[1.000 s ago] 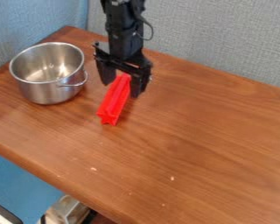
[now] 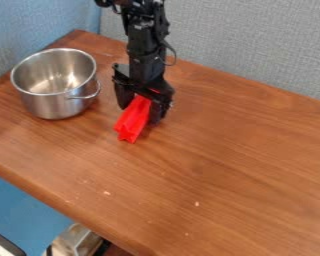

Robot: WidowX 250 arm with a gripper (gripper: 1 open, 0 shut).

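A red elongated object (image 2: 133, 119) lies on the wooden table, just right of a steel pot (image 2: 53, 84). My black gripper (image 2: 144, 94) is lowered over the upper end of the red object, its fingers around that end. The fingers are open; whether the fingers touch the object cannot be made out.
The wooden table (image 2: 230, 170) is clear to the right and in front. Patterned walls stand behind and to the left. A metal fixture (image 2: 75, 240) shows at the lower left, below the table's edge.
My gripper has moved down onto the upper end of the red object, covering more of it. The pot has stayed in place.
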